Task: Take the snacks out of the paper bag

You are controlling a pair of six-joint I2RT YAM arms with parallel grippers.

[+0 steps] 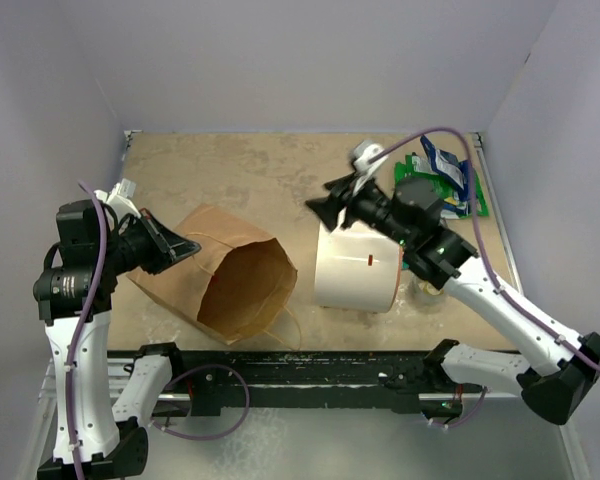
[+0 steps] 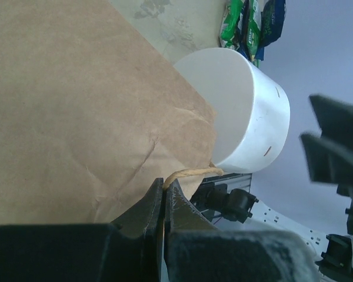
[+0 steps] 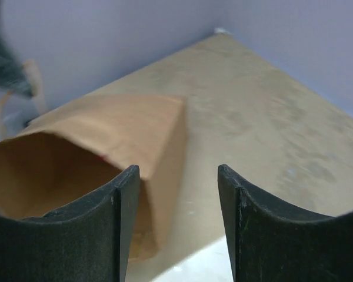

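Note:
The brown paper bag (image 1: 215, 265) lies on its side at the left of the table, its mouth facing the front right. My left gripper (image 1: 195, 247) is shut on the bag's twisted handle (image 2: 191, 172), holding it at the fingertips. Over the table's middle, right of the bag, hangs my right gripper (image 1: 325, 207), open and empty. In the right wrist view its fingers (image 3: 120, 205) stand apart before the bag's mouth, where a small reddish spot shows; most of the inside is dark. Green and blue snack packs (image 1: 445, 180) lie heaped at the back right.
A white cylindrical container (image 1: 355, 270) lies on its side between the bag and the snack packs, partly below my right gripper. A clear round tub (image 1: 428, 288) sits right of it. The back middle of the table is bare.

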